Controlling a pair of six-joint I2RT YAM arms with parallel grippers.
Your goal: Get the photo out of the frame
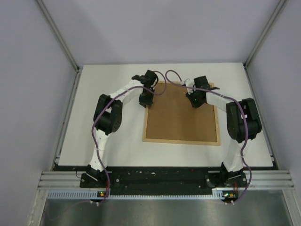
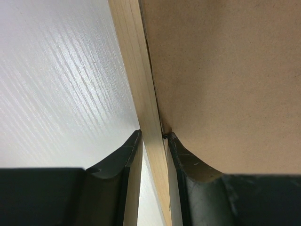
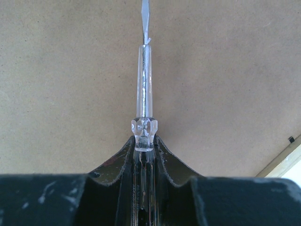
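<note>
The picture frame lies face down, its brown backing board (image 1: 178,117) inside a pale wooden rim (image 1: 181,141). My left gripper is part open at the left rim, one finger on each side of the wood (image 2: 136,66); a small dark tab shows beside the inner fingertip. Over the upper right of the backing, my right gripper is shut on a clear-handled screwdriver (image 3: 145,84). Its metal blade points away from the fingers, and the tip runs out of the right wrist view. The photo itself is hidden.
White table (image 1: 113,150) surrounds the frame, with free room at its left and front. A small dark tab (image 3: 291,140) sits at the rim in the right wrist view. Purple cables (image 1: 242,117) loop along both arms.
</note>
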